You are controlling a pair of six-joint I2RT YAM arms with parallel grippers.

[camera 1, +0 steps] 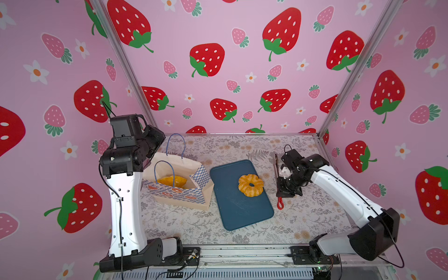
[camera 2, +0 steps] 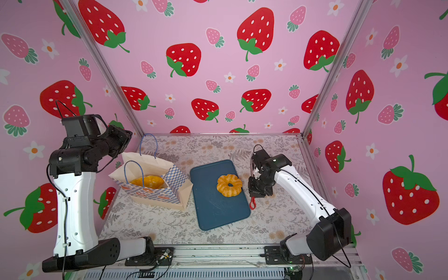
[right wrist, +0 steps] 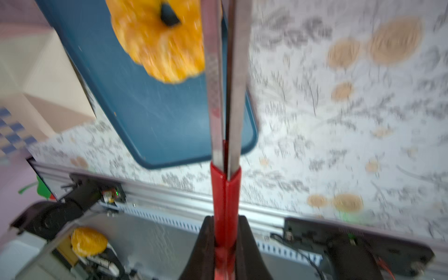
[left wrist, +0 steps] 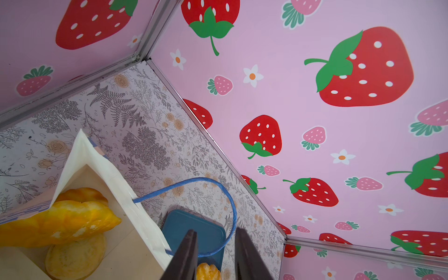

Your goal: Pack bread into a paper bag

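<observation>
A ring-shaped golden bread (camera 1: 244,190) lies on the right part of the blue tray (camera 1: 235,214). Left of the tray, the paper bag (camera 1: 205,192) stands with its mouth open and blue handles up. Inside it are a long yellow bread (left wrist: 70,224) and a paler round piece (left wrist: 77,255). My right gripper is shut on the red part of the metal tongs (right wrist: 225,186), held above the table at the tray's right side. The tongs' metal arms are close together. My left gripper hangs above the bag, its fingers apart and nothing between them.
The bag's blue handle loop (left wrist: 228,196) rises near my left fingers. Pink strawberry walls close off the back and sides. Bare tablecloth (camera 1: 312,205) lies right of the tray, and more is free behind it.
</observation>
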